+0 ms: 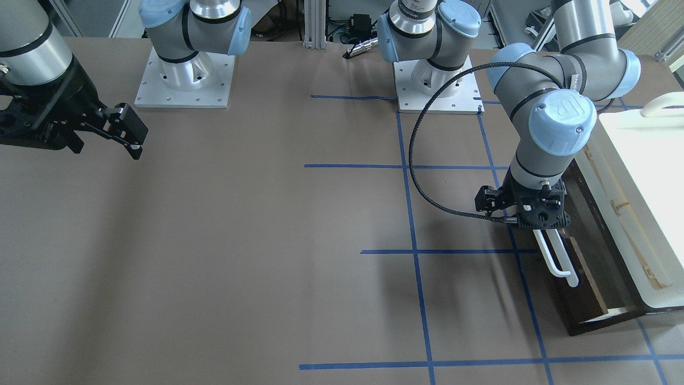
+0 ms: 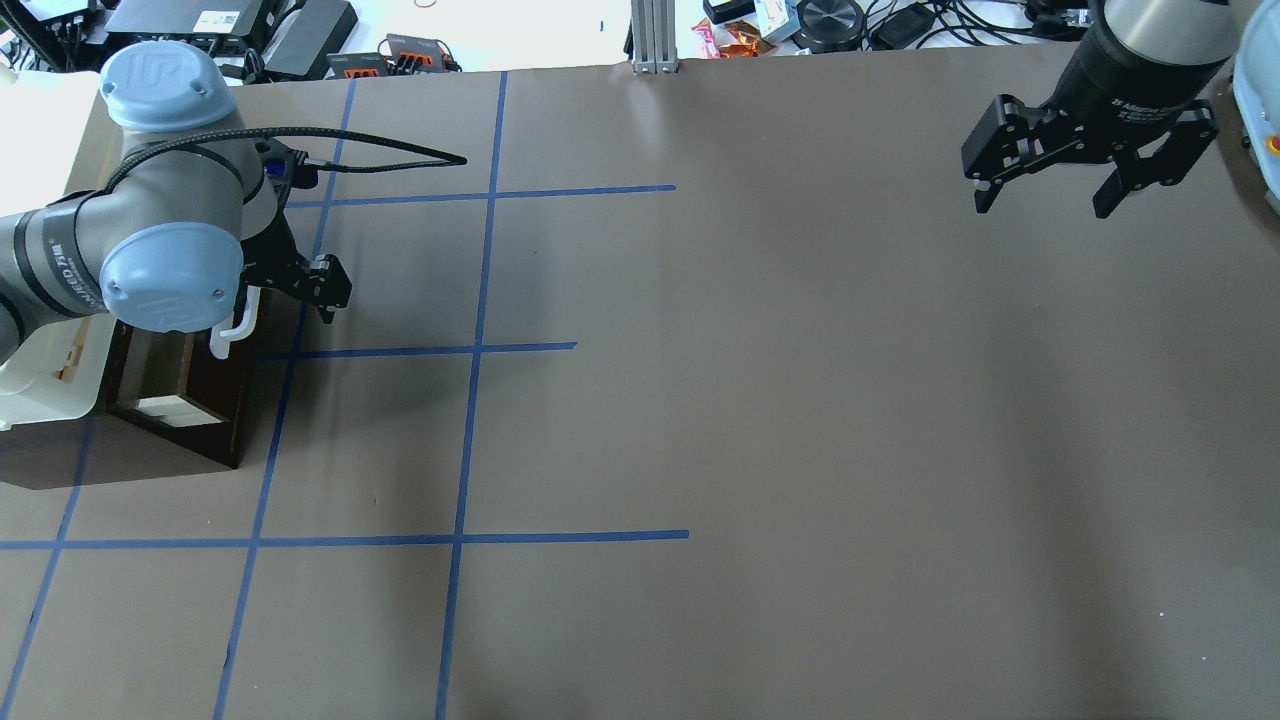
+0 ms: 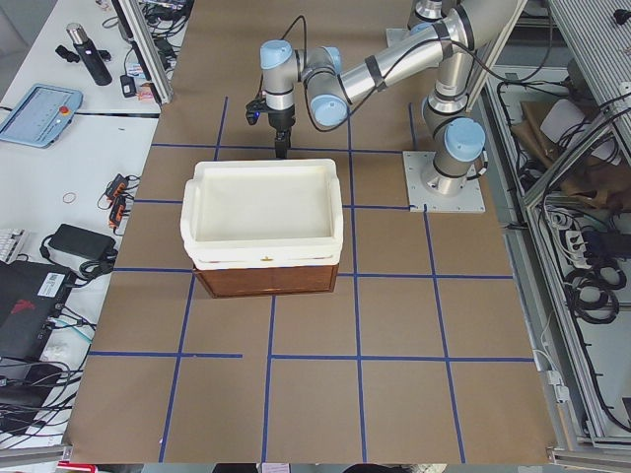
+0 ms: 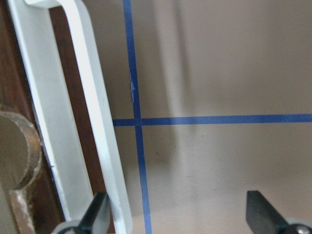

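My gripper [image 1: 522,215] hangs at the drawer front of a dark wooden box [image 1: 580,308] with a white lid [image 3: 261,207]. In the left wrist view it is open, its left finger against a white U-shaped handle [image 4: 101,117] and its right finger over bare table. The drawer front stands slightly out from the box body in the front view, with a narrow dark compartment showing behind it.
A second black gripper [image 1: 96,128] hangs at the far left of the front view. Two more arm bases [image 1: 183,90] stand at the back. The taped table [image 1: 256,224] is clear in the middle.
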